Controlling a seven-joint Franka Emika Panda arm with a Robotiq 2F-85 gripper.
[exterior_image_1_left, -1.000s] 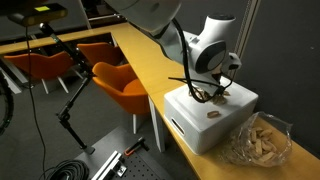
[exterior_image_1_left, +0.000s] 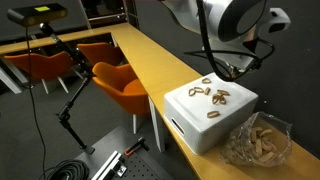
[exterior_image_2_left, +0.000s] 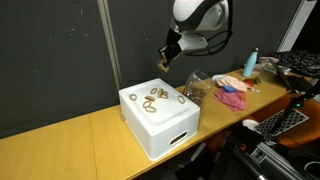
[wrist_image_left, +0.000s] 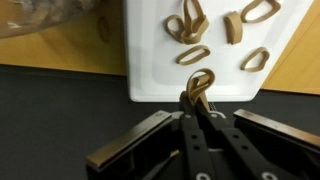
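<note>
In the wrist view a tan rubber band (wrist_image_left: 201, 82) is pinched in my gripper, which is shut on it above the box. Several other tan bands (wrist_image_left: 253, 62) lie scattered on top of the white box (wrist_image_left: 148, 62). In exterior view 2 the gripper (exterior_image_2_left: 164, 64) hangs clear above the back of the white box (exterior_image_2_left: 172, 118). A clear plastic bag (exterior_image_1_left: 258, 140) holding many bands lies on the table beside the white box (exterior_image_1_left: 190, 128) in exterior view 1.
The wooden table (exterior_image_2_left: 60, 135) is bare to the left in exterior view 2. A pink cloth (exterior_image_2_left: 232, 100) and a blue bottle (exterior_image_2_left: 250, 62) are at the right. A dark wall (exterior_image_2_left: 60, 60) stands behind. One loose band (wrist_image_left: 103, 28) lies between bag and box.
The arm has risen from low over the box top to well above it, and moved toward the bag's side. A band has come up with the gripper.
</note>
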